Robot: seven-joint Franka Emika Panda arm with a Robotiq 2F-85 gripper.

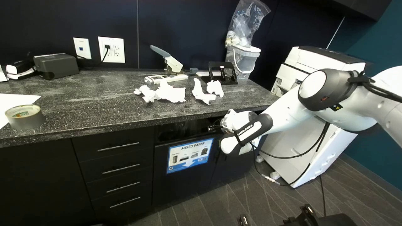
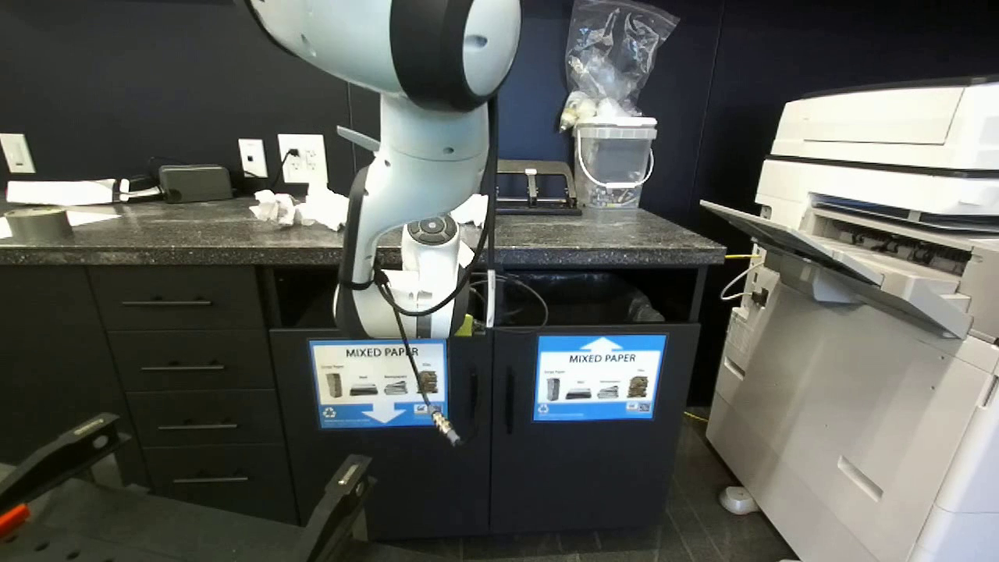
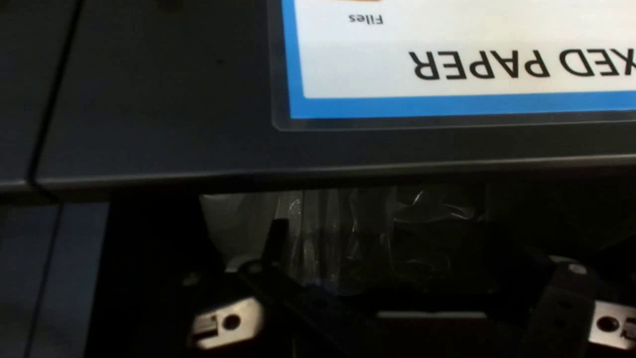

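In the wrist view my gripper is open, its dark fingers wide apart, and no object shows between them. It is at the dark slot above a cabinet door bearing a "MIXED PAPER" sign (image 3: 477, 71). Clear plastic liner (image 3: 352, 232) shows inside that slot. From outside, the wrist of my arm (image 1: 241, 124) hides most of the gripper in front of the cabinet. Crumpled white paper (image 1: 171, 92) lies on the counter, with two more pieces, one narrow (image 1: 201, 92) and one smaller (image 1: 215, 88), to its right.
The countertop edge (image 2: 599, 256) runs just above the slots. On the counter stand a stapler (image 1: 173, 66), a hole punch (image 1: 222, 73), a clear bucket (image 2: 614, 159) and a tape roll (image 1: 24, 116). A printer (image 2: 871, 328) stands right of the cabinets. A cable hangs from my arm.
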